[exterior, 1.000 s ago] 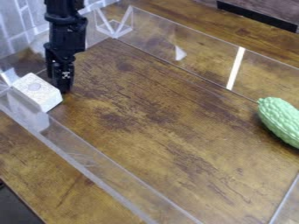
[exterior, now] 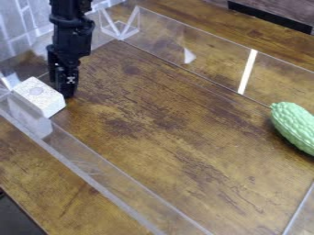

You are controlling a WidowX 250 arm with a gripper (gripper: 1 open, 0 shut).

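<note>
The black robot gripper (exterior: 61,84) hangs low at the left end of the clear-walled enclosure, just behind a white block (exterior: 39,96) that sits in the near left corner. Whether its fingers hold anything is hard to see; they are dark and partly behind the block. A green corn-shaped object (exterior: 293,126) lies at the right side.
Low transparent walls (exterior: 160,41) with a white strip bound the wooden work surface (exterior: 172,128). The middle of that surface is bare. A dark edge shows at the top right and bottom left.
</note>
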